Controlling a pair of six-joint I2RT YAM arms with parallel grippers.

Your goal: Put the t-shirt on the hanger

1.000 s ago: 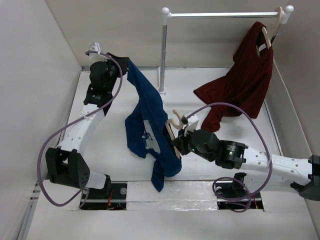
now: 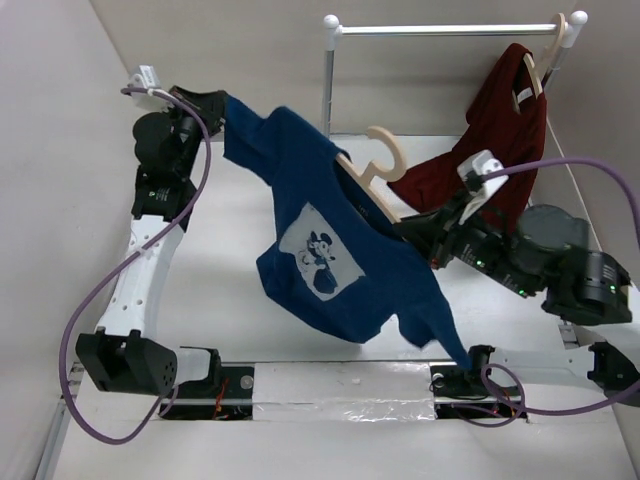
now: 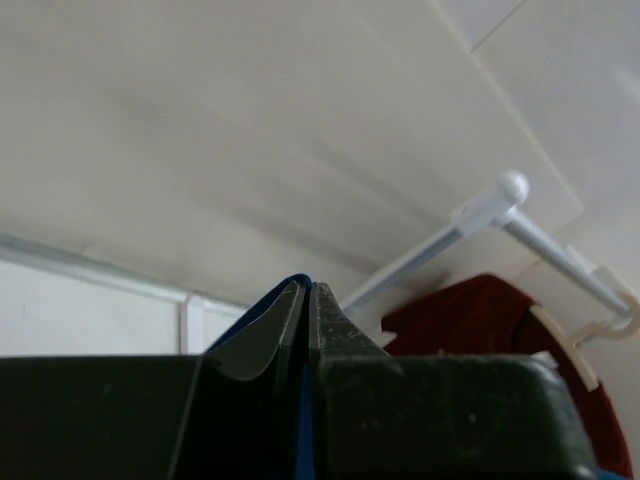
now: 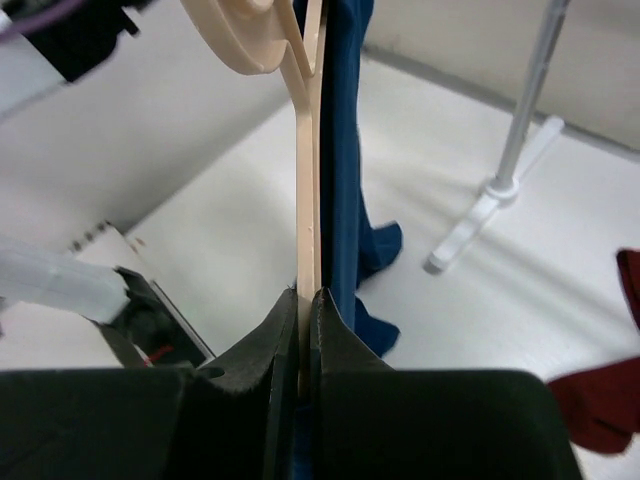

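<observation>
A blue t-shirt [image 2: 350, 285] with a white cartoon print hangs raised between both grippers, a wooden hanger [image 2: 390, 165] inside its collar with the hook out. My left gripper [image 2: 218, 108] is high at the left, shut on a sleeve end; a thin blue fold shows at its tips [image 3: 310, 290] in the left wrist view. My right gripper [image 2: 425, 240] is shut on the hanger at the collar's right side; in the right wrist view the hanger [image 4: 306, 190] stands between its fingers, with blue cloth alongside.
A white rack with a metal rail [image 2: 450, 30] stands at the back. A dark red garment [image 2: 480, 140] on another hanger hangs at its right end. Walls close in the sides; floor shows around the rack's foot [image 4: 465, 230].
Both grippers have moved up, the left one leftward and the right one rightward with the hanger. The shirt has risen and spread, showing more of its printed front.
</observation>
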